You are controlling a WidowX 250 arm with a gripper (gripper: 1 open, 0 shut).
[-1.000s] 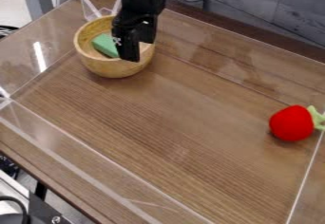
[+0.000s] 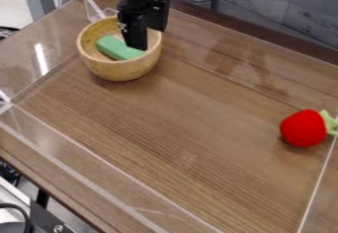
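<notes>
A round tan bowl (image 2: 119, 69) sits at the upper left of the wooden table, holding a green block (image 2: 118, 49). My black gripper (image 2: 140, 41) is over the right half of the bowl, just above and right of the block. Whether its fingers are open or shut is hard to make out.
A red strawberry-like object (image 2: 303, 127) with a pale green top lies at the right. The middle and front of the table (image 2: 172, 158) are bare. A raised wooden edge runs along the back, and cables hang off the table's left side.
My gripper has risen from down inside the bowl to higher above it. More of the green block now shows in the bowl.
</notes>
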